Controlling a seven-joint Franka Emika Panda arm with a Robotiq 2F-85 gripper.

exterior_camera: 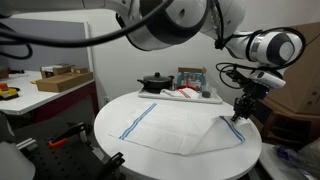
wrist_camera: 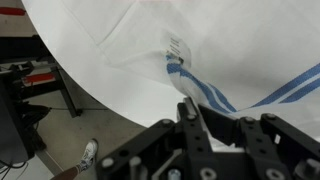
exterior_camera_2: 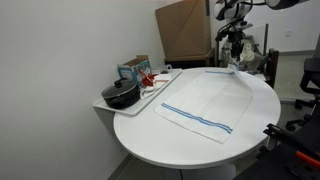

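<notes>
A white towel (exterior_camera: pixel 165 124) with blue stripes lies spread over the round white table (exterior_camera: pixel 130 160). Its left striped end is flat, while the right end is lifted and creased below my gripper (exterior_camera: pixel 238 119). The fingers are shut on part of the striped end, close above the tabletop at the right side. In the wrist view, the blue-striped fold (wrist_camera: pixel 205 88) of the towel runs up to my gripper. The exact pinch between the fingertips is partly hidden by the gripper. Exterior view 2 shows the towel's other striped end (exterior_camera_2: pixel 197 118) lying flat at the near side.
A black pot (exterior_camera: pixel 156 82) and a tray (exterior_camera: pixel 182 94) of small items stand along the table's back edge. Cardboard boxes (exterior_camera: pixel 66 78) are farther left. Bare tabletop lies in front of the towel; the table's curved edge (wrist_camera: pixel 110 108) is close to the gripper.
</notes>
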